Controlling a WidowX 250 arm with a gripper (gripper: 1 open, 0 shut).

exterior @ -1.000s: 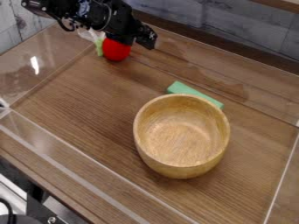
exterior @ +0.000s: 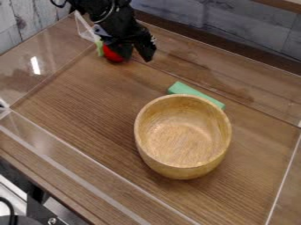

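The black robot gripper (exterior: 132, 49) hangs at the top of the view over a red round object (exterior: 114, 55), covering part of it; whether its fingers are open or shut is unclear. A pale greenish item (exterior: 97, 46) shows just behind and left of the red object. Lower right, a light wooden bowl (exterior: 181, 135) sits empty on the wooden table (exterior: 83, 132), with a mint-green block (exterior: 196, 95) lying just behind it.
The left and middle of the table are clear, as is the area right of the green block. A raised wooden edge (exterior: 241, 18) runs along the back right. Black cable shows at the bottom left corner.
The gripper has dipped a little forward since about a second ago. The bowl and green block have not moved.
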